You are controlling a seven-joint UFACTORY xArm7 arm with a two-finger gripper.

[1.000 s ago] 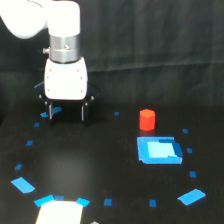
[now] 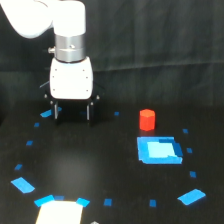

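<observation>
My gripper (image 2: 73,116) hangs at the left over the dark table, its two fingers apart and nothing between them. To its right stands a small red block (image 2: 147,120), upright and well away from the fingers. Just in front of the block is a shallow square blue tray (image 2: 141,151) with a white patch (image 2: 160,150) inside. Block and tray are separate things, and the block is outside the tray.
Small blue marks dot the dark table (image 2: 110,165), with larger blue strips at left (image 2: 22,185) and right (image 2: 191,197). A pale object (image 2: 60,212) is cut off by the bottom edge. Mid-table is clear.
My gripper has shifted slightly to the right, its fingers still apart. The red block and the blue tray have not moved.
</observation>
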